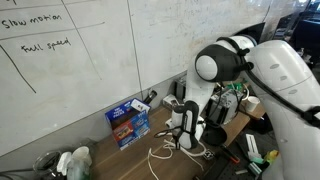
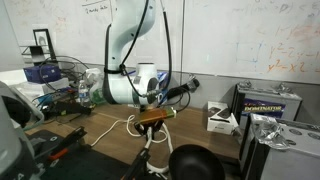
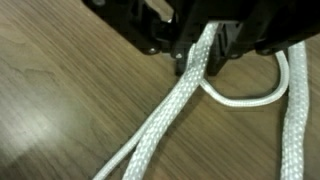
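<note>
A white braided rope [image 3: 168,120] runs up between the fingers of my gripper in the wrist view. The dark fingers stand close on either side of it; whether they press on it cannot be told. A thinner white cord [image 3: 128,150] passes beside the rope and curves round to the right. From the outside, the gripper [image 2: 150,128] points down, low over the wooden table, its tips small and dark. Loops of the white rope [image 1: 158,156] lie on the tabletop around it.
A black pan [image 2: 195,162] sits close to the gripper at the front. Behind are a small box [image 2: 222,117], a blue-and-red box [image 1: 130,125] and a metal toaster-like case [image 2: 265,105]. Bare table [image 3: 50,110] shows left of the rope.
</note>
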